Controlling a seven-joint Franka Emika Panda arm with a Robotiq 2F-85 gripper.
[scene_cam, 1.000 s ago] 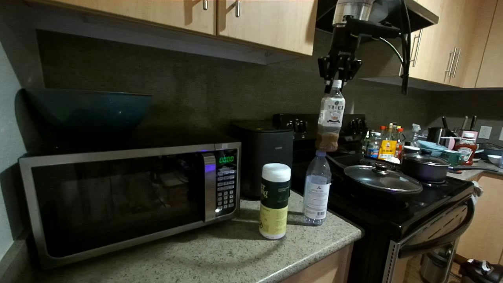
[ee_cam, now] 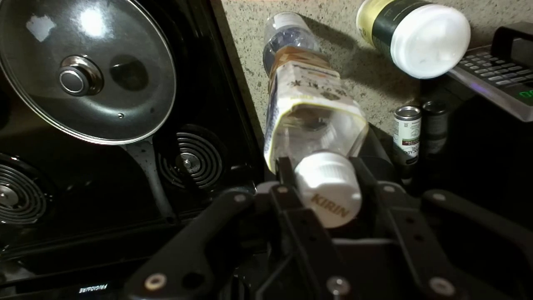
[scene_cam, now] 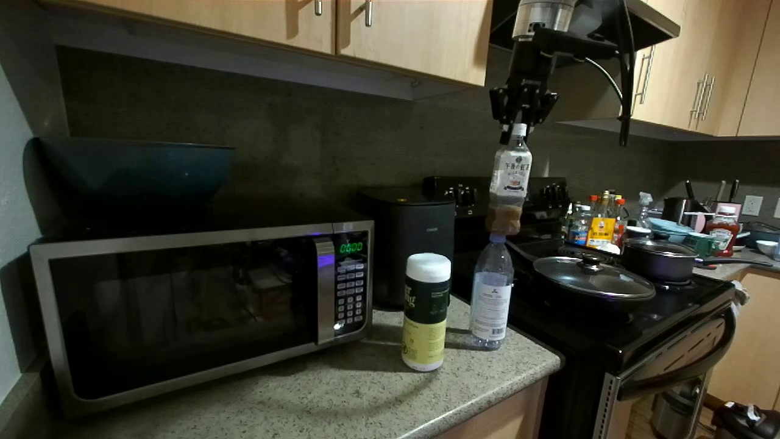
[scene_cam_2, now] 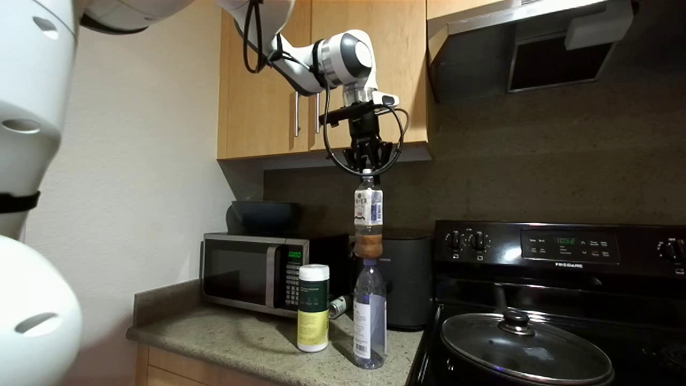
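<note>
My gripper is shut on the white cap of a clear Kirin bottle with a little brown liquid at its bottom. In the wrist view the cap sits between the two fingers. The held bottle hangs close to upright, with its base at the top of a second clear bottle that stands on the counter. From exterior view 2, the held bottle lines up above the lower bottle. Whether the two touch or a small gap is left, I cannot tell.
A green and yellow wipes canister stands left of the lower bottle. Behind are the microwave and a black appliance. The stove, with a lidded pan, lies right. A can lies near the microwave.
My gripper and the held bottle have shifted slightly left in exterior view 1, bringing the held bottle's base more over the lower bottle. The lower bottle has not moved.
</note>
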